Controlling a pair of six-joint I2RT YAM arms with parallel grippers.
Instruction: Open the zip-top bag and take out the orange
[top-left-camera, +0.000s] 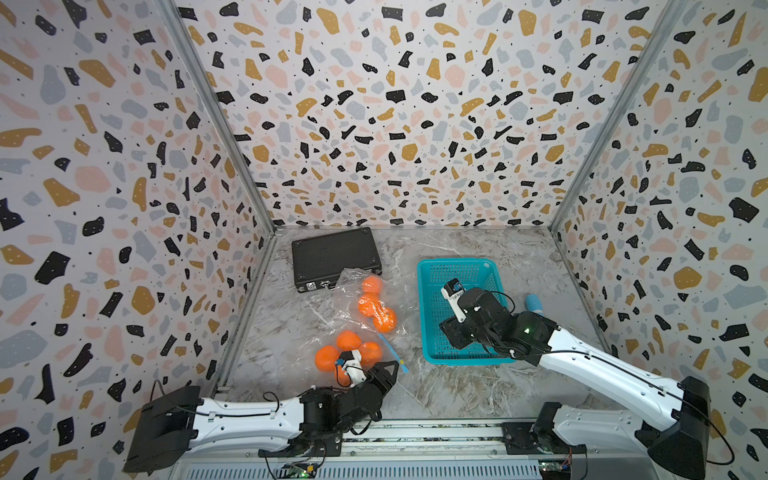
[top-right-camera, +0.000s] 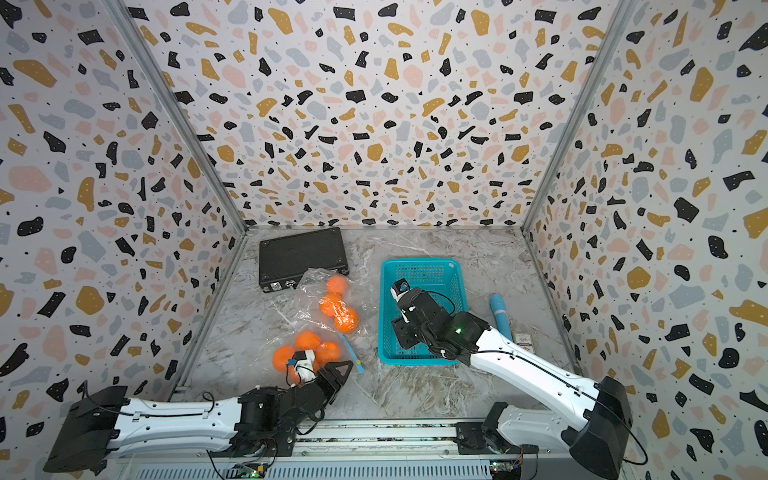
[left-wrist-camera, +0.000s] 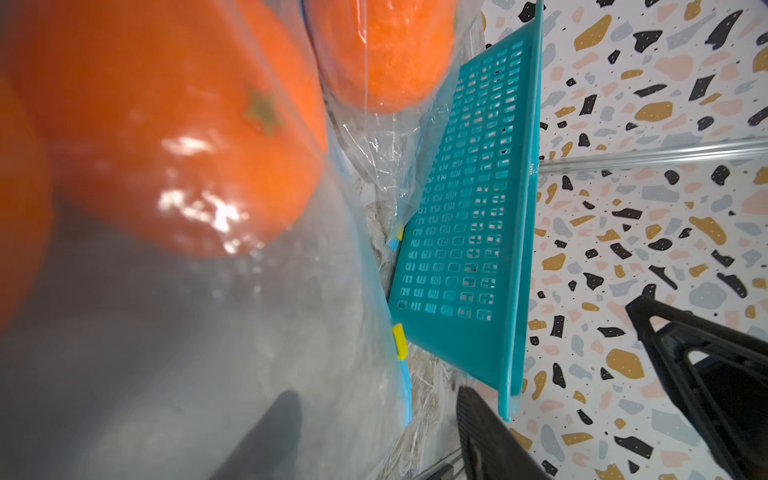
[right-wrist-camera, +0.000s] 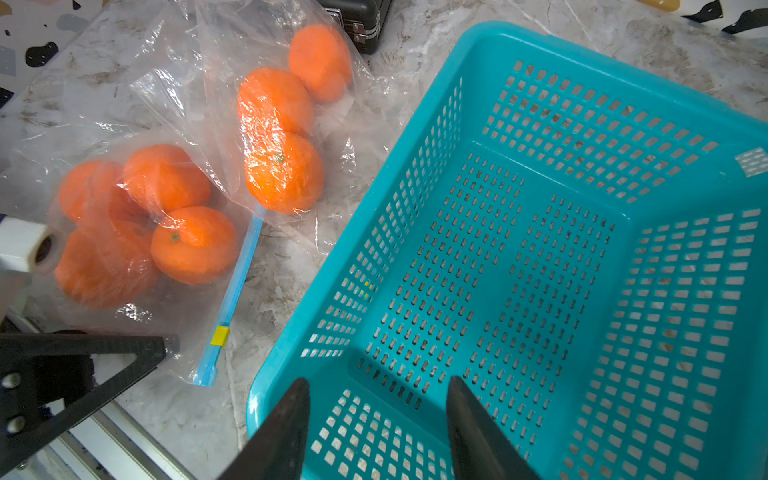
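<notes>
Two clear zip bags of oranges lie on the left of the table. The front bag (right-wrist-camera: 192, 248) has several oranges and a blue zip strip (right-wrist-camera: 234, 288) with a yellow slider (right-wrist-camera: 220, 336); the rear bag (right-wrist-camera: 280, 136) holds three. My left gripper is low against the front bag, its fingers part open, with plastic film and oranges close in the left wrist view; whether film is between them is unclear. My right gripper hangs over the teal basket, fingers apart and empty.
The empty teal basket (top-left-camera: 428, 312) stands right of the bags. A black case (top-left-camera: 336, 256) lies behind them. A blue roll (top-right-camera: 500, 316) and a small item sit right of the basket. Bare table is at the back right.
</notes>
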